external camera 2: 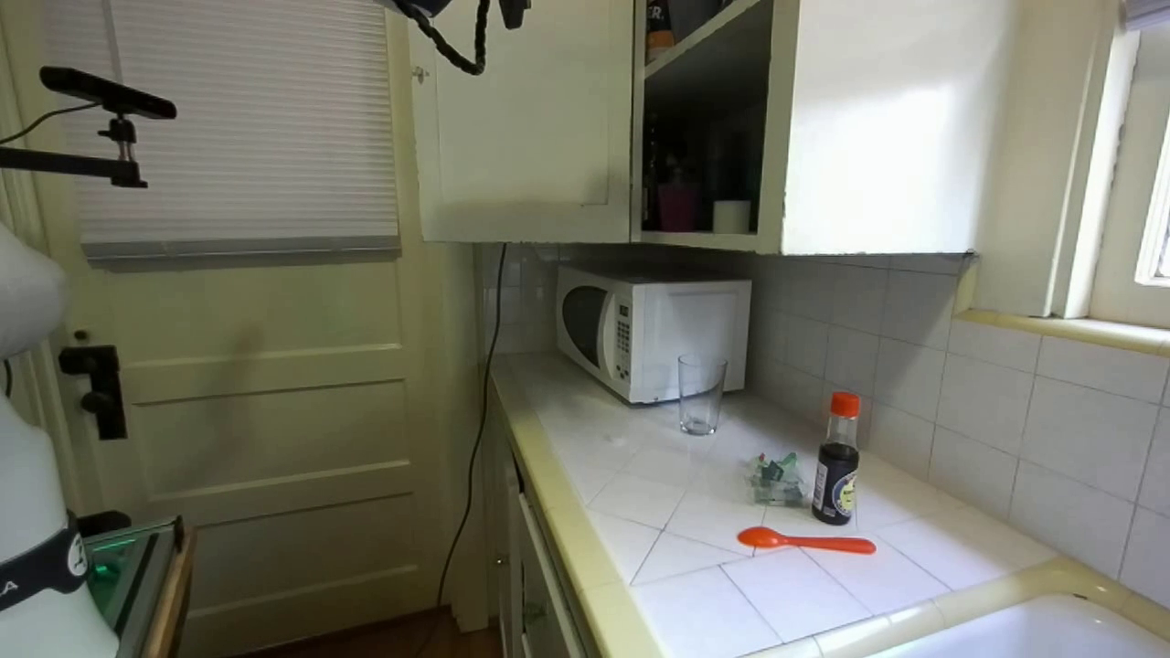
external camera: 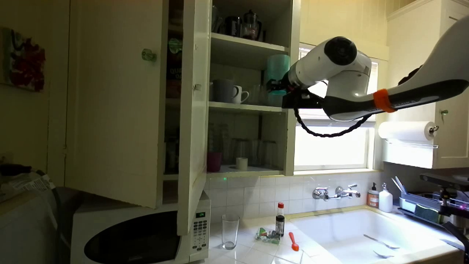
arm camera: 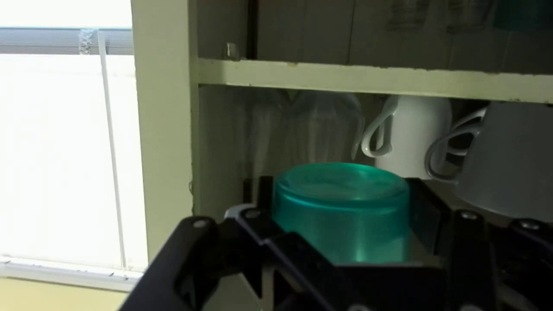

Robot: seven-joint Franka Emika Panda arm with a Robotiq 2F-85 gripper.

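Observation:
A translucent teal cup (arm camera: 339, 217) is upright between the fingers of my gripper, which is shut on it. In exterior view 1 the teal cup (external camera: 277, 68) shows at the right side of the open cupboard, level with the middle shelf (external camera: 246, 107); the gripper (external camera: 276, 86) reaches it from the right. Behind the cup in the wrist view stand clear glasses (arm camera: 324, 124), a white mug (arm camera: 414, 134) and a grey mug (arm camera: 513, 160). Exterior view 2 catches a bit of the arm's cable at its top edge and the arm's white lower part at its left edge.
The cupboard's side post (arm camera: 163, 103) stands close left of the cup in the wrist view. An open cupboard door (external camera: 193, 114) juts out to the left. Below, the counter holds a clear glass (external camera 2: 699, 397), a sauce bottle (external camera 2: 836, 466) and an orange spoon (external camera 2: 812, 541).

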